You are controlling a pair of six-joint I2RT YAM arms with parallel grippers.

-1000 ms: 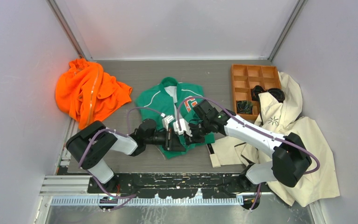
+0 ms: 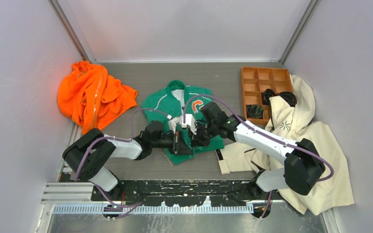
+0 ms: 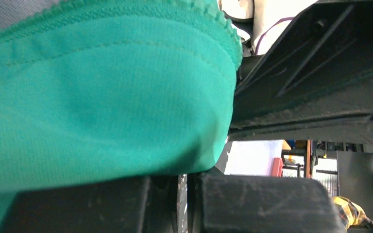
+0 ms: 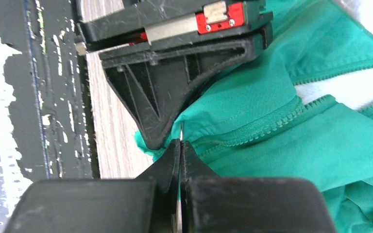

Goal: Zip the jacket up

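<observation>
The green jacket lies open-fronted on the table under both grippers, which meet over its lower hem. In the left wrist view, green fabric with a zipper edge fills the upper left of the view. My left gripper is shut; whether cloth is between its tips is hidden. In the right wrist view, my right gripper is shut on a thin bit at the jacket's zipper edge, small and hard to make out, beside the left gripper's black body and the zipper teeth.
An orange garment is piled at the left. A wooden compartment tray with dark coils and a cream garment occupy the right. The back middle of the table is clear.
Both arms have shifted slightly around the hem; the right arm's wrist and cable moved a little upward in the top view. The jacket looks much the same.
</observation>
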